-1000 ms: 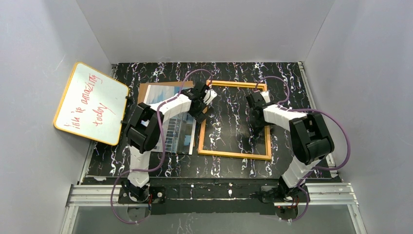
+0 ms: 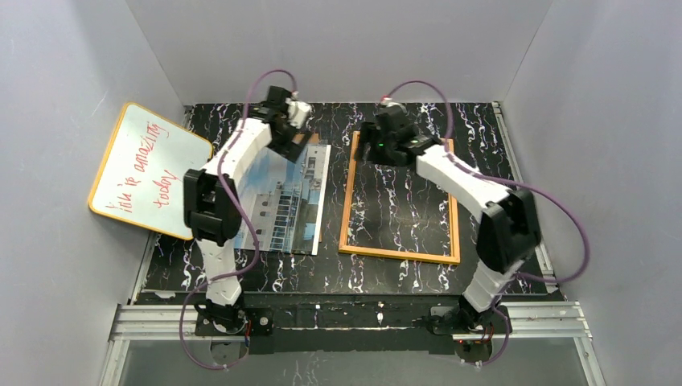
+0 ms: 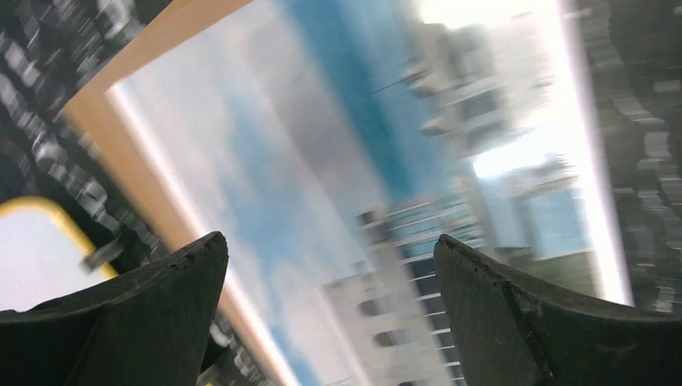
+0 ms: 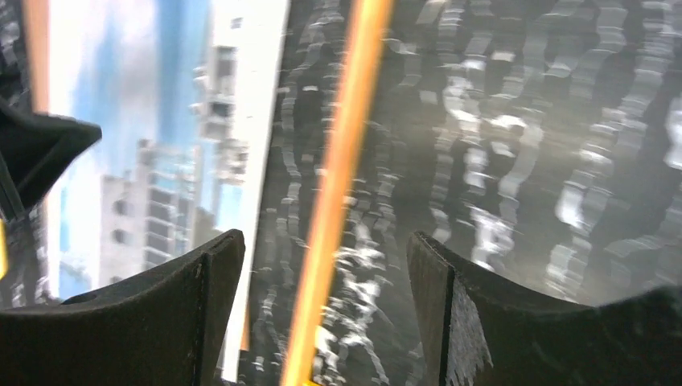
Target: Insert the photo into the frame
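The photo, a blue print with a pale building, lies flat on the left half of the table. Its surface shines with glare in the left wrist view. Above its far right part, my left gripper is open, and only the photo shows beyond its parted fingers. An empty orange frame lies flat to the photo's right. My open right gripper hovers by the frame's far left corner. Between its fingers in the right wrist view run the frame's left bar and bare table.
A brown backing board sticks out from under the photo. At the left a whiteboard with red writing leans beside the table. Dark marbled table shows through the frame, and a narrow strip separates frame and photo.
The frame has shifted slightly right.
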